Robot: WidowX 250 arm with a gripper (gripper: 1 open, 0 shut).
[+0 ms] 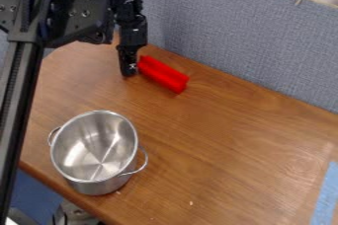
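Note:
My black gripper [129, 63] is low at the back left of the wooden table, its tip at or near the tabletop, just left of a long red object [162, 74] that lies diagonally near the grey back wall. The gripper looks shut; whether it touches the red object is hard to tell. A steel pot [93, 152] with two handles stands at the front left, well apart from the gripper.
The grey padded wall [251, 46] runs along the back of the table [238, 160]. The middle and right of the tabletop are clear. A light blue strip [326, 194] lies at the front right.

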